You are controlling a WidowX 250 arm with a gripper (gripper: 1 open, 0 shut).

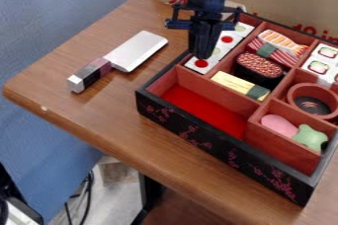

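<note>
My gripper [203,41] hangs at the top centre, over the left back edge of the bento box [199,125], with its tips near the white pieces with red dots [200,63]; whether it is open or shut is unclear. A toy cleaver with a white blade and a dark and pink handle lies on the wooden table to the left.
The box holds sushi-like pieces [259,69], a yellow piece [240,83], a round ring [311,102], pink [279,125] and green [310,137] pieces; its front left compartment is empty and red. The table [86,120] is clear at front left.
</note>
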